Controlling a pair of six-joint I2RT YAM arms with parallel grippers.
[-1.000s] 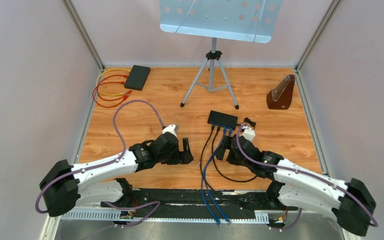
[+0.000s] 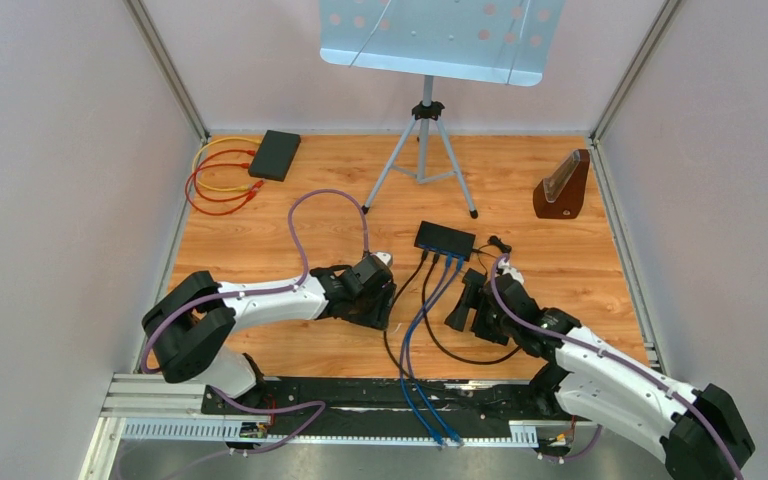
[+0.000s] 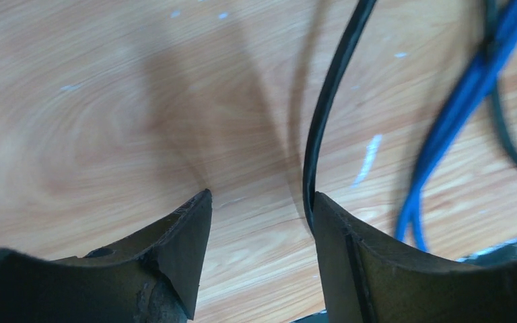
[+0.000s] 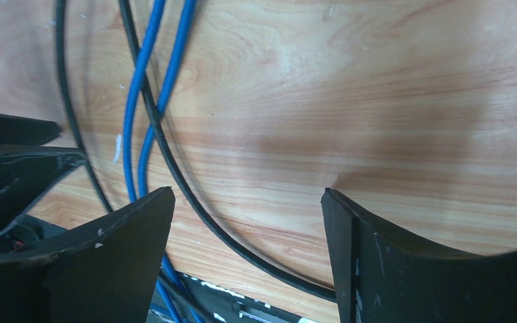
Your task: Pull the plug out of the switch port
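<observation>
The black switch lies mid-table, with two black cables and two blue cables running from its near side toward the front. My left gripper stands part open left of the cables. The leftmost black cable passes into its fingers against the right finger, bowed leftward in the top view and not clamped. To the right of the blue cables, my right gripper is part open. Another black cable crosses the space seen between its fingers, apparently on the table below. Plug details are too small to tell.
A dark box with red and yellow cables lies at the back left. The stand's tripod legs rise behind the switch. A brown metronome stands at the back right. A thin black power cord leaves the switch's right side.
My left gripper moved right to the cables, and the leftmost black cable now bends left. My right gripper swung right.
</observation>
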